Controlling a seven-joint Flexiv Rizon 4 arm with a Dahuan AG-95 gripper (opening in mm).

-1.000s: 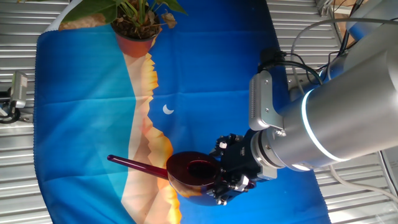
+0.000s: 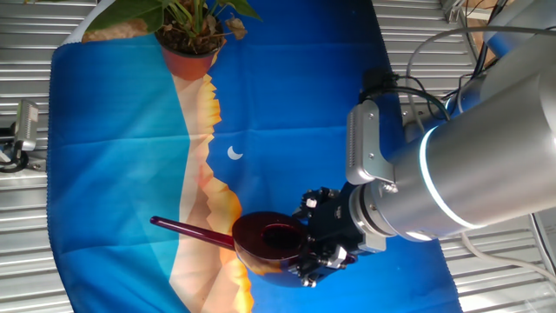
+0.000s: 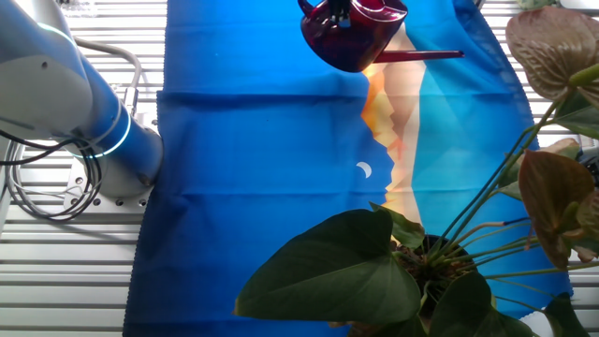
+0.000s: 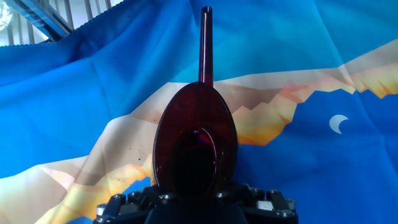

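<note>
A glossy dark red watering can (image 2: 269, 242) with a long straight spout is at the front of the mat in exterior view 1, spout to the left. My gripper (image 2: 307, 243) is at its rear, opposite the spout. In the wrist view, the can (image 4: 196, 118) points straight away from me, and the gripper's black links (image 4: 264, 202) show on both sides at the bottom. The can hides the fingertips, so their grip on the handle does not show. Only part of the can (image 3: 351, 37) shows at the top of exterior view 2. Whether it touches the mat is unclear.
A potted plant (image 2: 188, 63) with broad leaves stands at the mat's far end in exterior view 1. The blue printed mat (image 2: 287, 104) between plant and can is bare apart from its printed moon. Slatted metal table (image 2: 26, 226) surrounds it.
</note>
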